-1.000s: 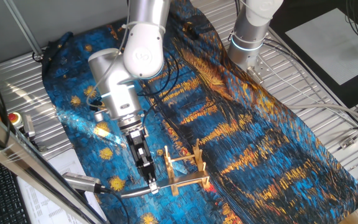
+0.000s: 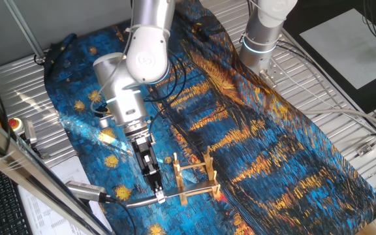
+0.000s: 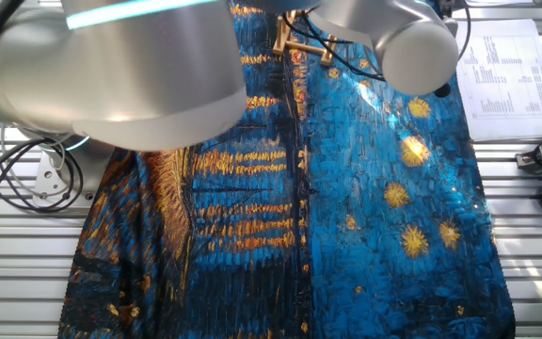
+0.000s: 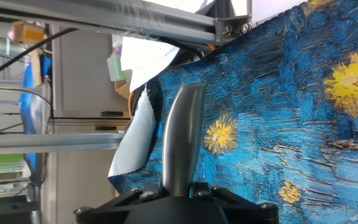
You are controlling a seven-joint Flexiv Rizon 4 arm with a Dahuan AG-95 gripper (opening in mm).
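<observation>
A knife with a smooth metal handle [image 2: 140, 202] lies across a small wooden rack [image 2: 178, 175], its blade [image 2: 194, 188] reaching between the rack's posts. My gripper [image 2: 160, 196] points down beside the rack and is shut on the knife where handle and blade meet. In the wrist view the curved grey handle [image 4: 182, 137] sticks out from between the fingers, while the blade is hidden. Part of the wooden rack [image 3: 299, 42] shows at the top of exterior view 2, where my gripper is out of sight.
A blue and orange painted cloth [image 2: 266, 156] covers the table, with wide free room right of the rack. A grey cabled device [image 2: 87, 190] lies left of the handle. A metal frame post [image 2: 31, 166] stands at the near left, and the base of my own arm [image 2: 260, 49] at the back.
</observation>
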